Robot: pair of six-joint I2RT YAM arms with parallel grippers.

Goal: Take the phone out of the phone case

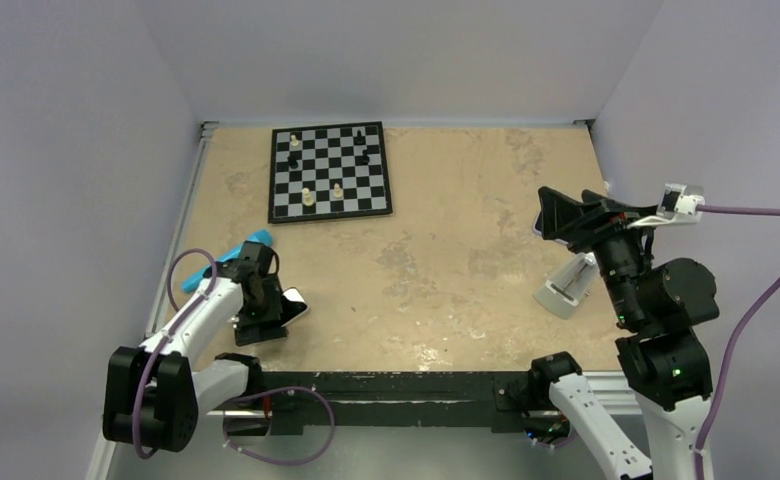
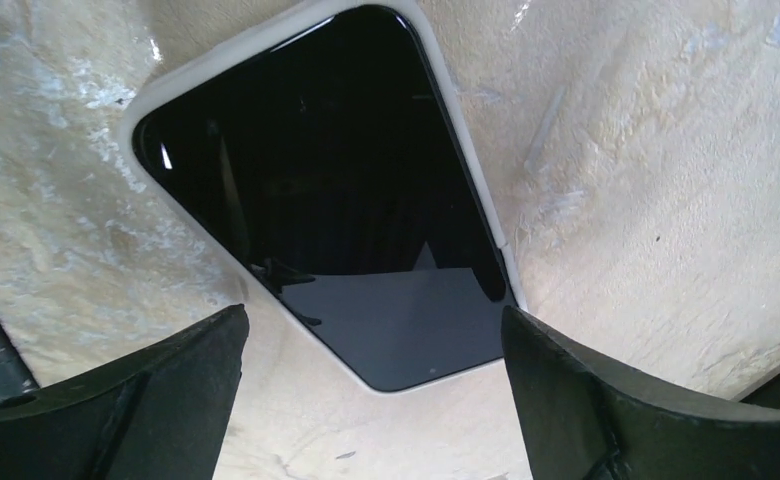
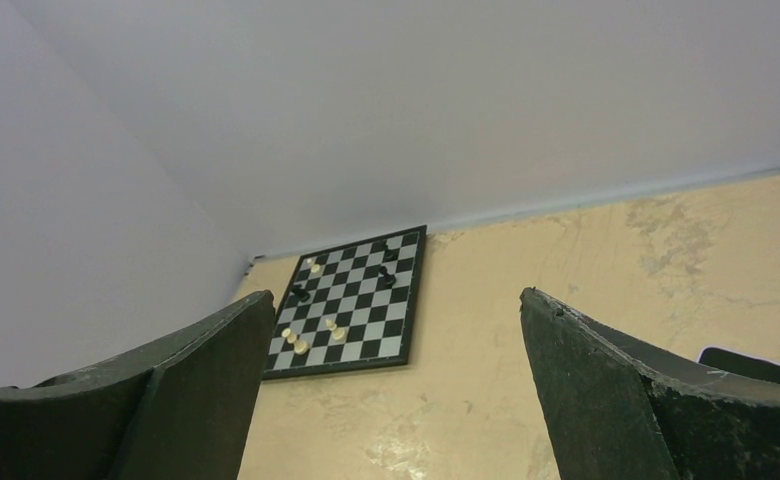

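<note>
A phone (image 2: 326,160) lies screen up on the table, a pale case edge (image 2: 446,90) around its black glass. In the top view only the right end of this phone (image 1: 294,304) shows; the left arm covers the rest. My left gripper is open above it, its two fingers spread on either side of the phone's near end with nothing held. Over the table's right side, my right gripper stands raised and open, empty between its fingers.
At the back left lies a chessboard (image 1: 330,172) with several pieces. A light blue object (image 1: 256,240) sits behind the left arm. A grey stand-like object (image 1: 564,288) and a dark flat object with a pale edge (image 3: 756,362) are at the right. The table's middle is bare.
</note>
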